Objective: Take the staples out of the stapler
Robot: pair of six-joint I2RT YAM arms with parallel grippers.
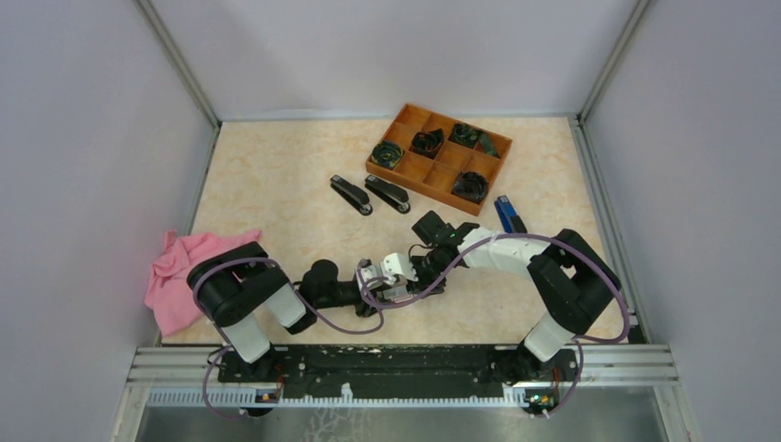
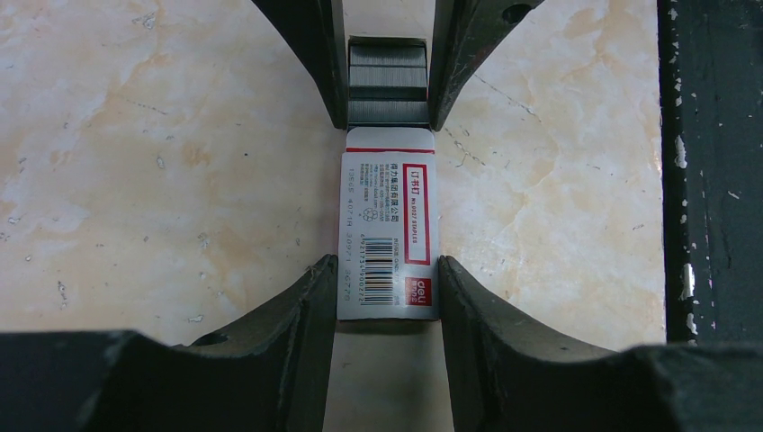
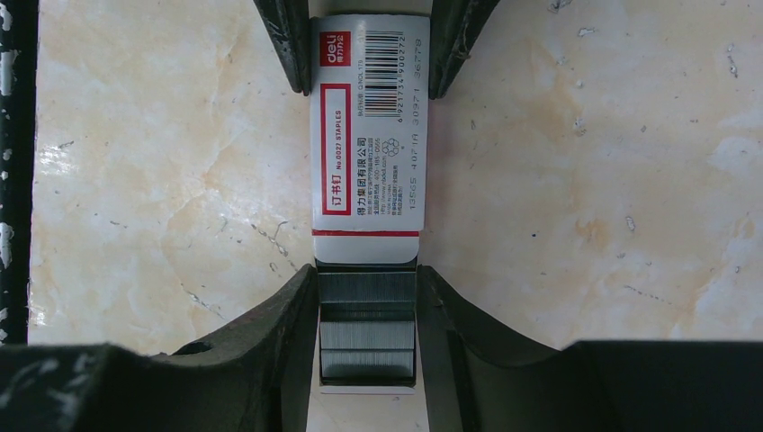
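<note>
A white deli staples box lies level just above or on the table near its front edge. My left gripper is shut on the box's printed end. My right gripper is shut on the other end, where rows of grey staples show out of the sleeve in a dark tray. The two grippers face each other along the box. Two black staplers and a blue one lie further back.
A wooden divided tray with dark bundles in several compartments sits at the back. A pink cloth lies at the left. The back-left table area is clear. The table's dark front edge is close to the box.
</note>
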